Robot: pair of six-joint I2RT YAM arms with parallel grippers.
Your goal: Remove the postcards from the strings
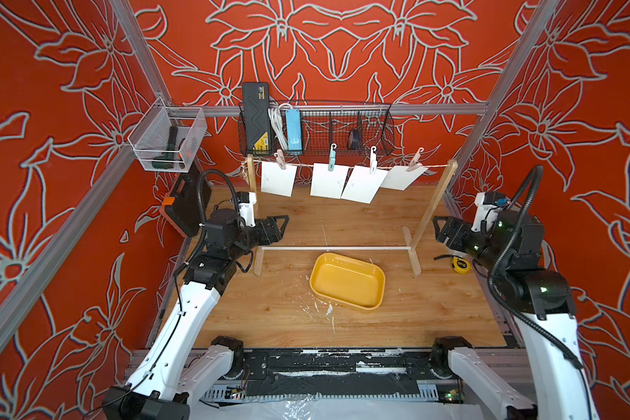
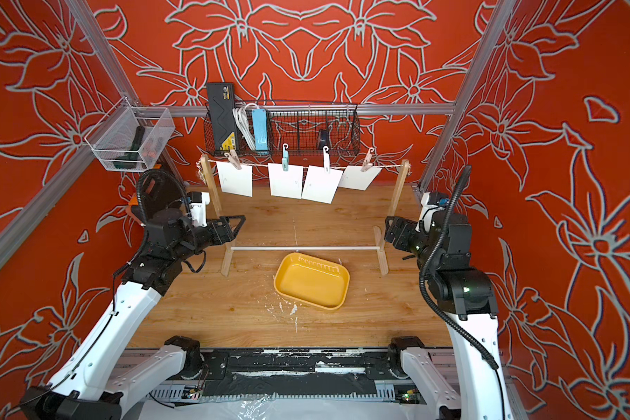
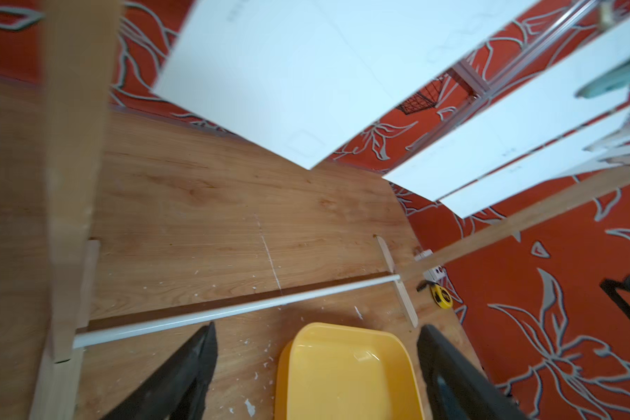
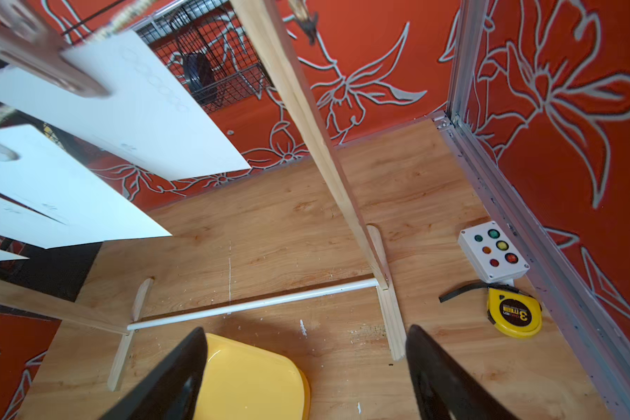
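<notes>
Four white postcards hang by clothespins from a string between two wooden posts: the leftmost (image 1: 277, 180), a second (image 1: 327, 182) on a blue peg, a third (image 1: 362, 186) and a slanted one (image 1: 400, 179). My left gripper (image 1: 282, 225) is open, in front of the left post below the leftmost card, nothing between its fingers. My right gripper (image 1: 441, 226) stands beside the right post, below the string's level, its fingers apart and empty. In both wrist views the cards are above the fingers.
A yellow tray (image 1: 346, 294) sits mid-table before the stand's crossbar (image 1: 329, 247). A tape measure (image 1: 460, 264) lies at the right. A wire basket and clear bin (image 1: 162, 150) hang behind and left.
</notes>
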